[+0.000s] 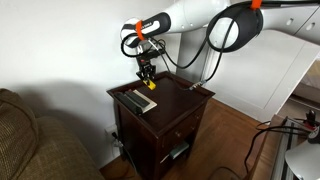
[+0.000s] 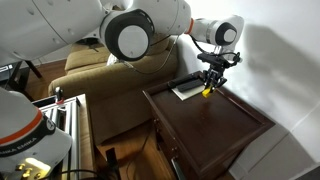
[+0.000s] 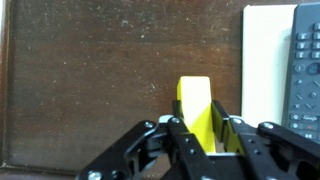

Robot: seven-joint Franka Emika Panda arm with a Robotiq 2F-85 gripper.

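A yellow block [image 3: 197, 108] with a pale top end stands between the fingers of my gripper, which is shut on it. In the first exterior view the gripper [image 1: 149, 80] is over the dark cabinet top, near the back, with the yellow block [image 1: 152, 85] below its fingers. The second exterior view has the block [image 2: 207, 92] under the gripper [image 2: 210, 83], close to the cabinet's wall side. Whether the block touches the wood is hard to tell.
A white book or pad [image 3: 262, 65] lies on the cabinet top [image 3: 100, 80], right of the block in the wrist view. A black remote [image 3: 304, 75] is beside it. Much of the top is bare. A brown couch [image 1: 40, 145] stands left of the cabinet.
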